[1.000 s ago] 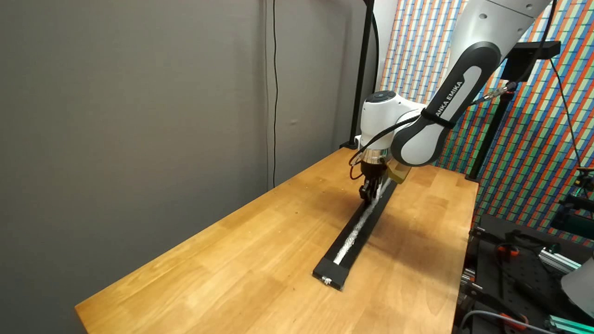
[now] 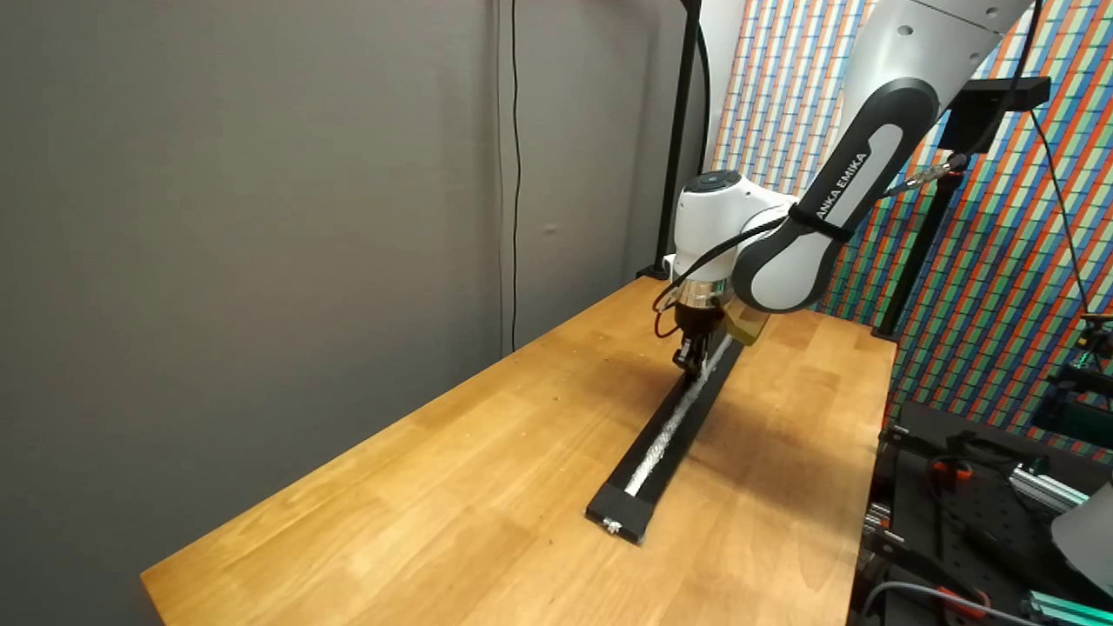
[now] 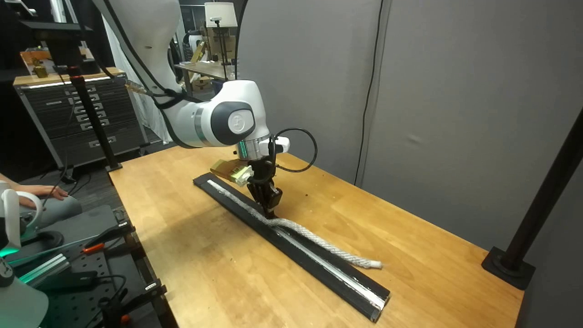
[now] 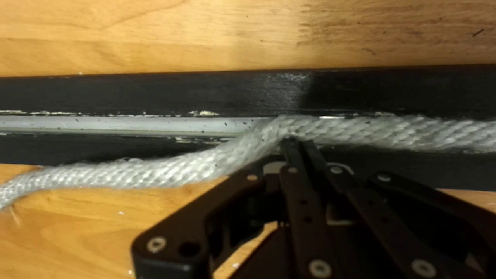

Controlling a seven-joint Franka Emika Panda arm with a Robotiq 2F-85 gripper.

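A thick white braided rope lies along the pale groove of a long black channel strip. On one side of my gripper the rope rests in the groove. At the fingertips it bends out, crosses the strip's edge, and its loose end lies on the table. My gripper points down and is shut, its fingers nearly together at the rope's edge. Whether any rope is pinched between the tips cannot be seen. In exterior view 1, the gripper stands over the strip.
A yellowish block is fixed to the arm's wrist, close by the top of the gripper. Wooden table lies bare on both sides of the strip. A black post stands at one table edge, with a grey wall behind.
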